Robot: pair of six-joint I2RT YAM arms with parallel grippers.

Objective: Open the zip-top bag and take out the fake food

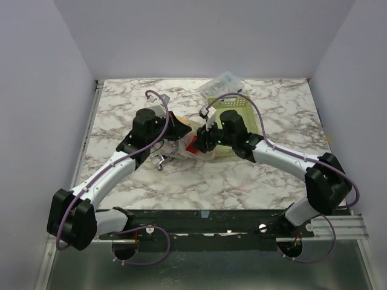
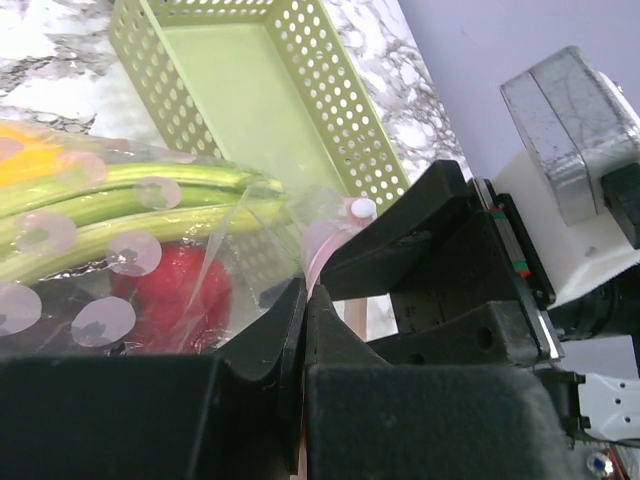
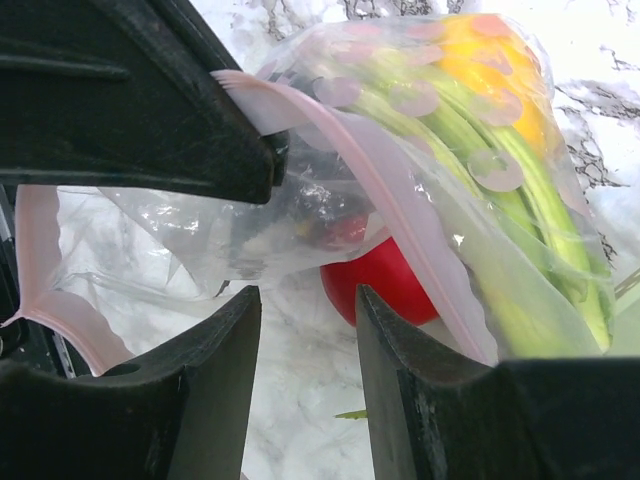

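The clear zip top bag [image 1: 205, 155] has its mouth spread open; its pale pink rim [image 3: 400, 225] curves across the right wrist view. My left gripper is shut on that rim. Inside the bag are green stalks [image 2: 110, 210], a yellow-orange piece [image 3: 500, 75] and a red round piece [image 3: 385, 283] close to the mouth. At the mouth, my right gripper stands part open, with the red piece beyond its fingertips and nothing seen between them. In the top view the arms hide much of the bag.
A green perforated basket [image 1: 242, 109] stands just behind the right gripper. Farther back lies a clear plastic container [image 1: 222, 83]. Something metallic [image 1: 162, 162] rests beside the bag, left of the mouth. The marble table [image 1: 181, 193] is bare in front.
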